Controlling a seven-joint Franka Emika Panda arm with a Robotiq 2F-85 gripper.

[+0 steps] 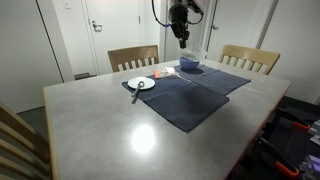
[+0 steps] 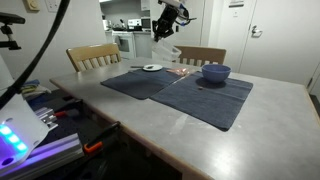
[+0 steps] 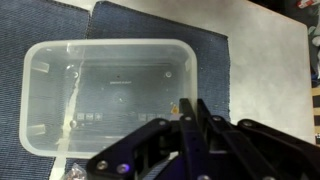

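A clear plastic container (image 3: 120, 95) hangs from my gripper, which is shut on its near right rim in the wrist view. Its open top faces the wrist camera, and a dark blue mat shows through its base. From the second exterior side, the see-through container (image 2: 168, 49) is in the air above the far part of the table, left of a blue bowl (image 2: 215, 73). The first exterior view has the gripper (image 1: 184, 42) high over the far end of the table, close above the bowl (image 1: 189, 64) in the picture.
A white plate (image 1: 141, 84) with a grey-handled utensil (image 1: 137, 93) lies on the table's far side. Dark blue mats (image 1: 185, 104) cover the middle, with small pale and reddish items (image 2: 180, 71) near the bowl. Chairs (image 1: 134, 58) line the table; its near left is bare.
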